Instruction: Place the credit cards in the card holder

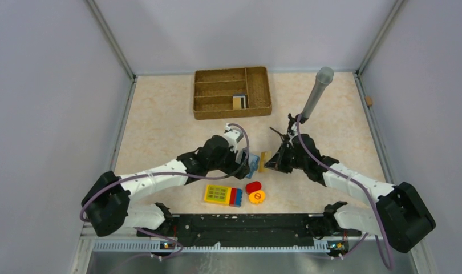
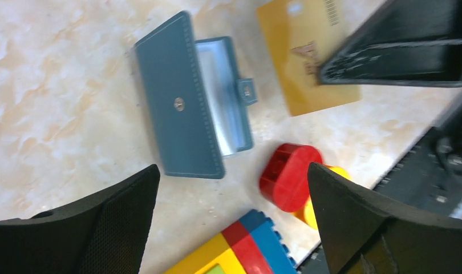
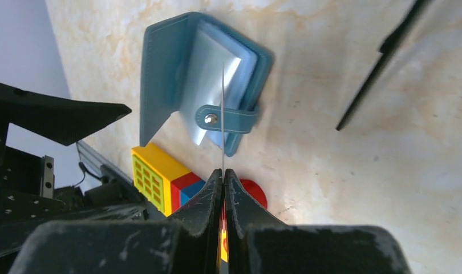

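The blue-grey card holder (image 1: 252,164) lies on the table between my two grippers. Its cover (image 2: 174,108) is raised, and a snap strap (image 3: 234,119) crosses the pale inside. My right gripper is shut on a thin gold card, which appears edge-on in the right wrist view and stands to the right of the holder. Over the holder's left side, my left gripper is open, fingers apart with nothing between them. From above, the left arm covers part of the holder.
Cards (image 1: 239,103) sit in the divided wooden box (image 1: 220,115) at the back. A toy phone (image 1: 218,194), a red block (image 1: 253,186) and a yellow piece (image 1: 256,197) lie nearer the front. A grey microphone (image 1: 317,94) is behind my right arm.
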